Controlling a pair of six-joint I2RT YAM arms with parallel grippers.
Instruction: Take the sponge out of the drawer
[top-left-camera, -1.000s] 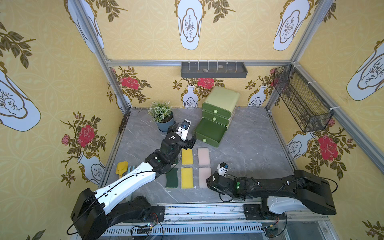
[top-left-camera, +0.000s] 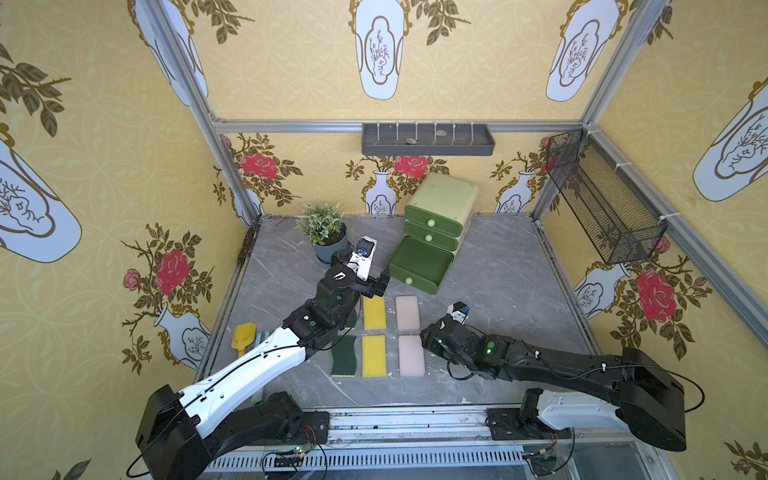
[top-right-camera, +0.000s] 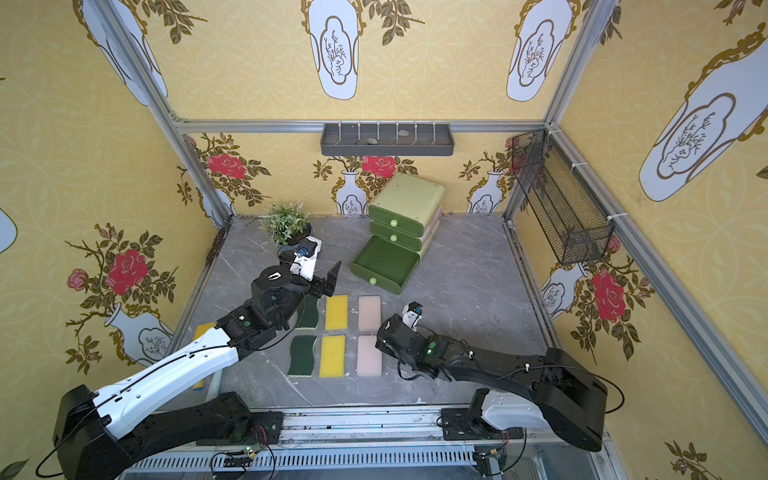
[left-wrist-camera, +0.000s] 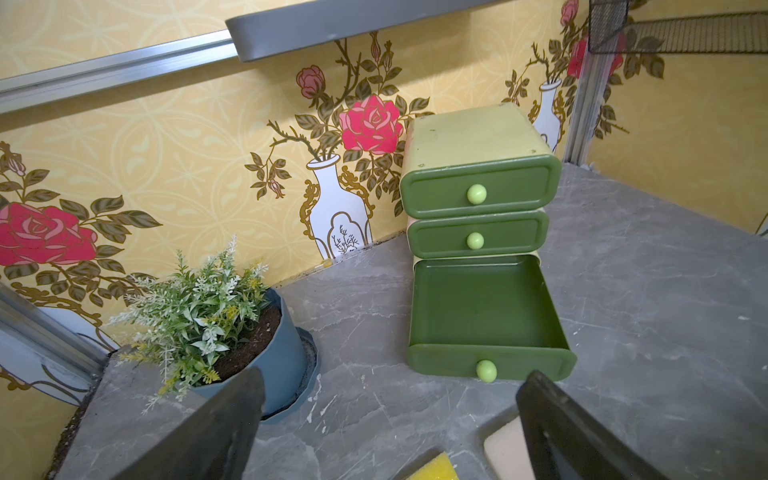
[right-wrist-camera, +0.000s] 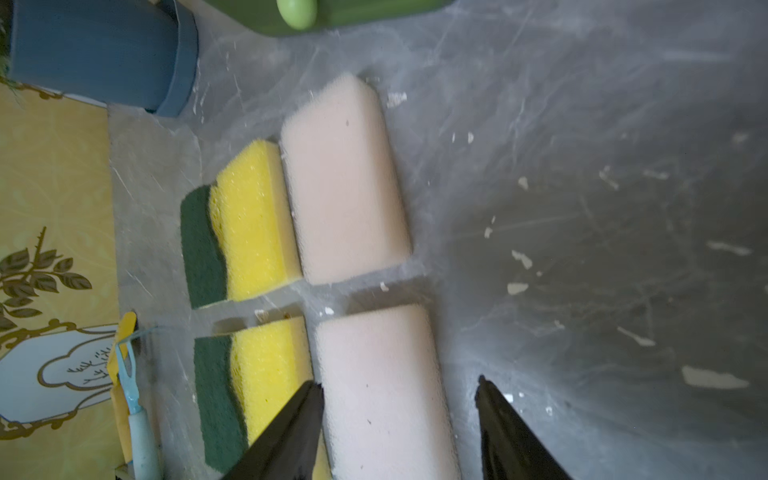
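Note:
The green drawer unit (left-wrist-camera: 480, 144) stands at the back, its bottom drawer (left-wrist-camera: 484, 300) pulled out and empty. My left gripper is open in front of it, above the sponges, nothing between its fingers. My right gripper is part open over a pink sponge (right-wrist-camera: 380, 376) at the front right of the group. Another pink sponge (right-wrist-camera: 344, 184), yellow sponges (right-wrist-camera: 252, 224) and dark green sponges (right-wrist-camera: 212, 392) lie on the grey table in two rows.
A potted plant (left-wrist-camera: 272, 352) stands left of the drawer. Yellow and blue tools (right-wrist-camera: 136, 424) lie at the left edge. The table right of the drawer and sponges is clear. A wire basket (top-left-camera: 608, 200) hangs on the right wall.
My right arm has risen and moved forward, toward the drawer and slightly right. My left arm has shifted slightly left. The drawer and sponges have not moved.

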